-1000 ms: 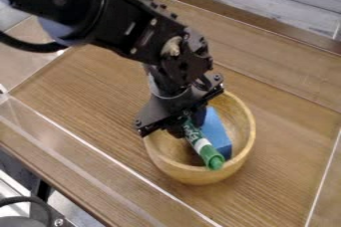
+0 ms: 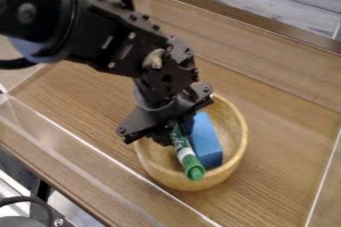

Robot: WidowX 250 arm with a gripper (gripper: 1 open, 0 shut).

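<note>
A light wooden bowl holds a green marker with a white band, lying lengthwise toward the near rim, and a blue block beside it on the right. My black gripper is down in the bowl over the upper end of the marker, shut on it, its fingers hiding that end.
The bowl stands on a wooden table, with bare room to the right and left. A pale planked surface lies beyond the back edge, and dark cables are at the lower left corner.
The gripper has shifted slightly left with the marker, whose lower end now sits farther left in the bowl. The bowl appears to have moved slightly left and down.
</note>
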